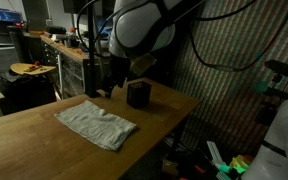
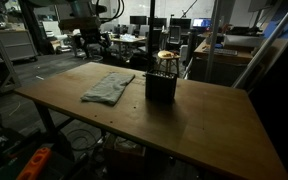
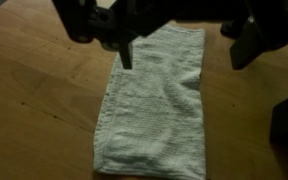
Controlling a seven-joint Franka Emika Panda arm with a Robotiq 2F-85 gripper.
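A light grey-white cloth [image 1: 96, 124] lies flat on the wooden table, also seen as a towel [image 2: 108, 88] in exterior view 2. In the wrist view the cloth [image 3: 156, 110] stretches out below my open gripper, whose fingers are well apart with nothing between them. From exterior view 1 the gripper [image 1: 124, 80] hangs above the table beyond the cloth, clear of it. A black box-shaped holder [image 1: 138, 94] stands just to the gripper's right there. In exterior view 2 the same holder [image 2: 161, 87] is upright, with thin pieces showing at its top.
The wooden table [image 2: 209, 118] has bare room on the side of the holder away from the cloth. Bare wood [image 1: 29, 138] also shows left of the cloth in exterior view 1. A stool [image 2: 168, 57] stands beyond the table.
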